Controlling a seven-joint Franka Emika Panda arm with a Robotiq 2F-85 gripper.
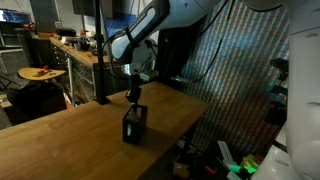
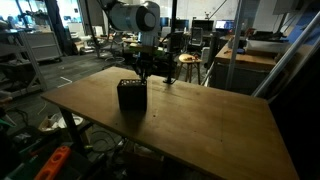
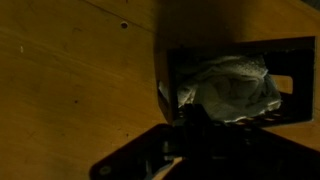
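Observation:
A black open-topped box stands on the wooden table, near its edge in exterior view 1. In the wrist view, a crumpled pale cloth lies inside the box. My gripper points down at the box's top, and exterior view 2 also has the gripper right at the rim of the box. The fingers look shut. Dark fingers against a dark box hide whether the thin rim is between them.
Most of the wooden table is bare, with wide free room on one side of the box. Cables and other gear lie beyond the table edge. A stool and other desks stand in the background.

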